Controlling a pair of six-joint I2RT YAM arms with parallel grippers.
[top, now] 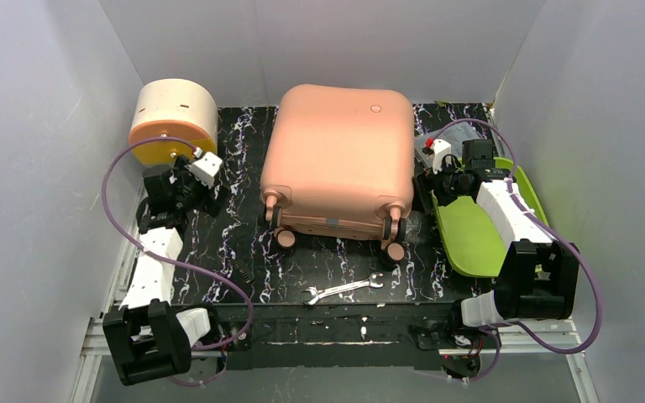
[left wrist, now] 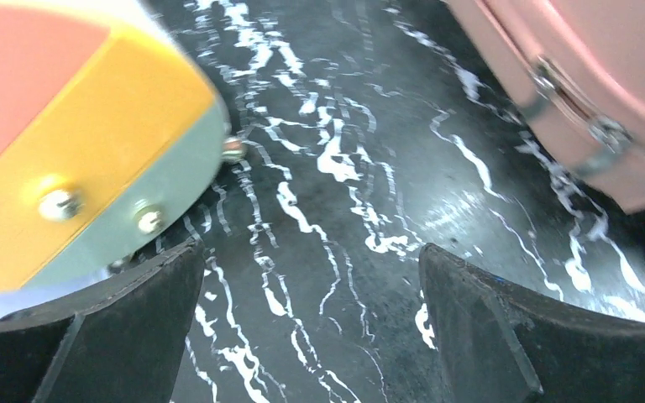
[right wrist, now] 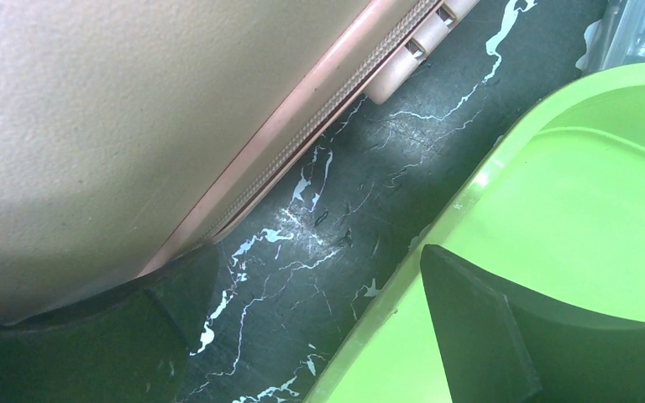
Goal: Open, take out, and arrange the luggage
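The pink suitcase [top: 338,151] lies closed on the dark marble top, its wheels toward the front. My left gripper [top: 210,198] hovers between the rounded white-orange container [top: 159,117] and the suitcase's left side; in its wrist view it is open over bare marble, metal zipper pulls [left wrist: 606,134] on the suitcase edge at upper right. My right gripper [top: 433,186] is open at the suitcase's right side, over the gap between it and a green tray [top: 479,243]; its wrist view shows the zipper [right wrist: 319,117] and hinge-like pink parts [right wrist: 390,75].
One wrench lies in front of the suitcase. A clear plastic item [right wrist: 638,29] sits behind the green tray. Bare marble shows left of the suitcase and along the front.
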